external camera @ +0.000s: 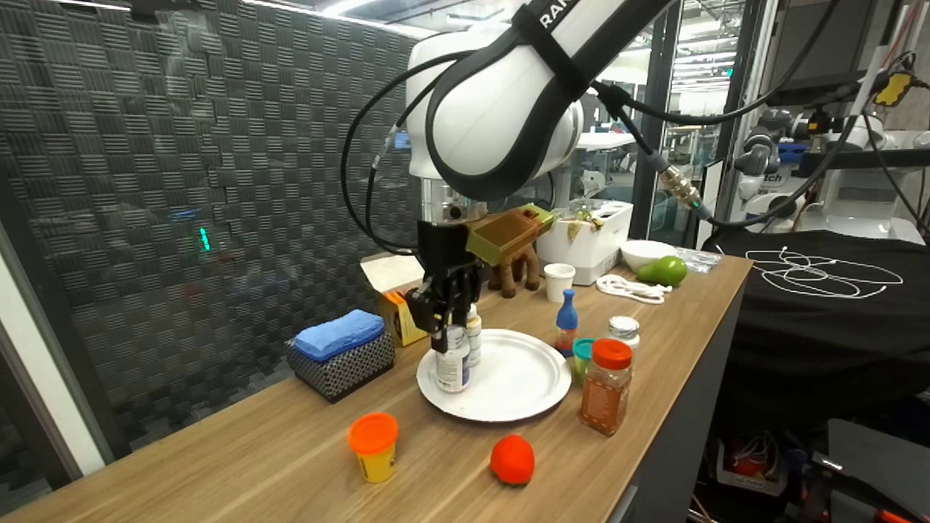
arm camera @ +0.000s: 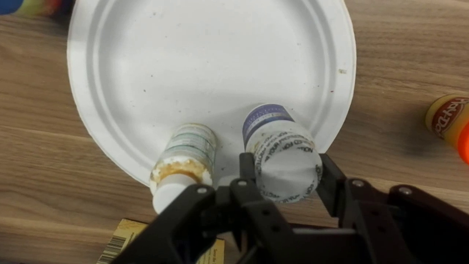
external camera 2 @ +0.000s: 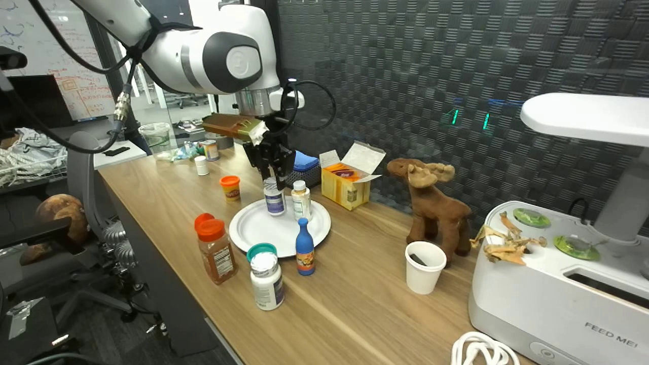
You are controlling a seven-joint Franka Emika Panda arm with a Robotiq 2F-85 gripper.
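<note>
A white bottle with a purple-and-white label [arm camera: 268,118] is between the fingers of my gripper, which is shut on its upper part. In exterior view 1 the held bottle [external camera: 453,370] is upright over the left part of the white plate [external camera: 523,375]; whether its base touches the plate is hard to tell. A second white bottle, with a pale label [external camera 2: 301,202], stands beside it at the plate's edge. That neighbour shows left of the fingers in the wrist view, its white cap [arm camera: 172,192] close to the gripper's body.
On the near side are a Play-Doh tub [external camera: 375,449] and a red object [external camera: 512,459]. An orange-lidded jar [external camera 2: 217,254], white bottle [external camera 2: 267,286] and blue bottle [external camera 2: 304,249] crowd the plate's other side. Behind sit a yellow box [external camera 2: 347,185] and blue cloth [external camera: 338,335].
</note>
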